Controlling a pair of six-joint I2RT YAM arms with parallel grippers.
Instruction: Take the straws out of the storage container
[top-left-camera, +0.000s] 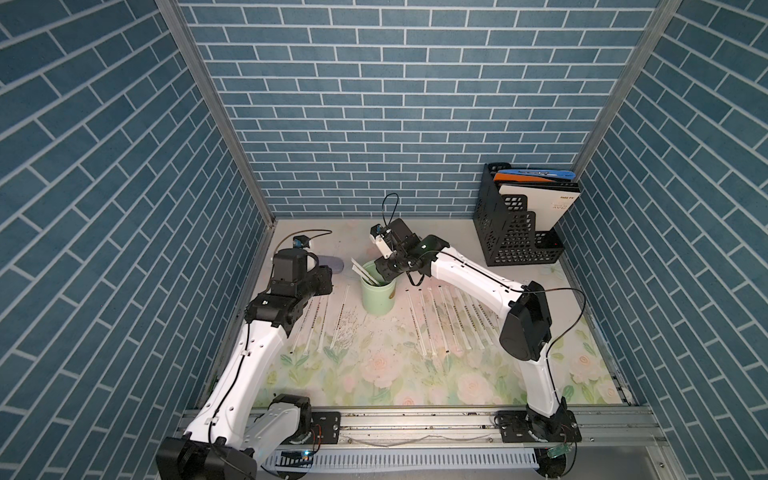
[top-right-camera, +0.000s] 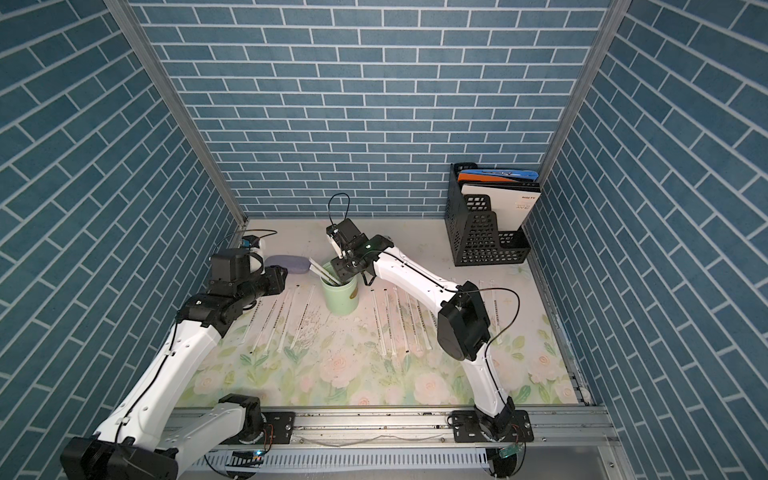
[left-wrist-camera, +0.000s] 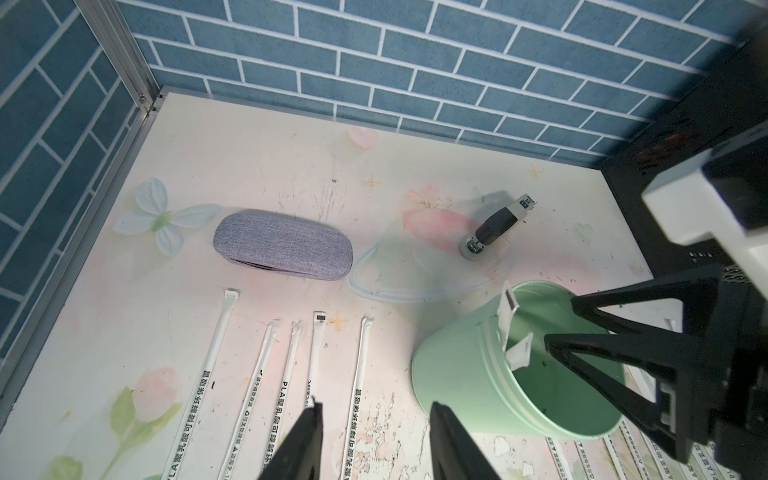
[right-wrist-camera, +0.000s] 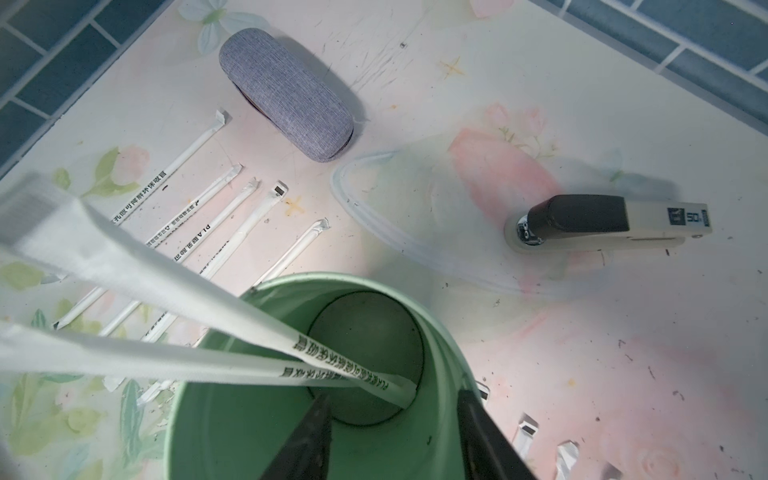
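A mint-green container (top-left-camera: 377, 297) stands mid-table, holding a few white paper-wrapped straws (right-wrist-camera: 240, 316) that lean toward its left rim. My right gripper is open at the container's mouth, its fingers over and inside the rim; nothing shows held. My left gripper is open, left of the container and above the table, nothing between its fingers. Several wrapped straws (left-wrist-camera: 357, 392) lie in rows on the table on both sides of the container.
A grey pouch (left-wrist-camera: 281, 244) lies at the back left, a stapler (right-wrist-camera: 608, 224) behind the container. A black file holder (top-left-camera: 516, 232) with folders stands at the back right. The front of the table is clear.
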